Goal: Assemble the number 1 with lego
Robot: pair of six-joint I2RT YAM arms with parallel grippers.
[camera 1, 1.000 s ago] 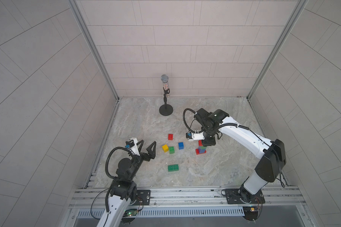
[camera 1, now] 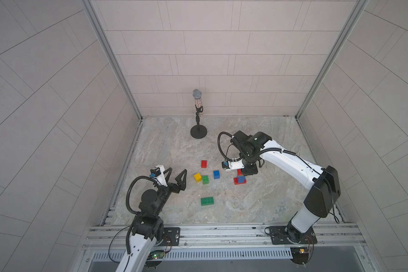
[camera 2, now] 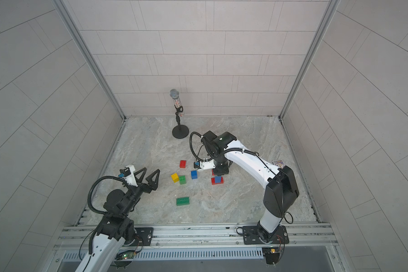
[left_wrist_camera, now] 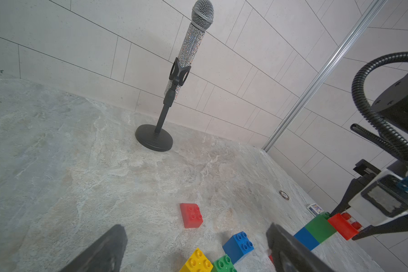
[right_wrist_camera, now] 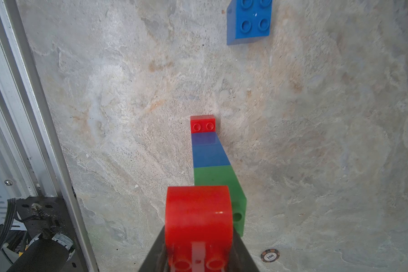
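Observation:
A stack stands on the table right of centre: a red base brick (right_wrist_camera: 203,124), a blue brick (right_wrist_camera: 208,151) on it, and a green brick (left_wrist_camera: 320,227) above. My right gripper is shut on a red brick (left_wrist_camera: 345,225) at the level of the stack's top. In the right wrist view this brick covers part of the green one; whether they touch, I cannot tell. My left gripper (camera 1: 177,171) hangs open over the left side of the table, empty between its blurred fingers.
Loose bricks lie between the arms: red (camera 1: 204,164), yellow (camera 1: 197,177), small green (camera 1: 205,179) and blue (camera 1: 216,174). A long green brick (camera 1: 207,200) lies nearer the front. The microphone stand (camera 1: 198,131) is at the back; the table around it is clear.
My right gripper has shifted slightly down and left in the top left view, carrying the red brick, and covers more of the green brick. The left arm is still.

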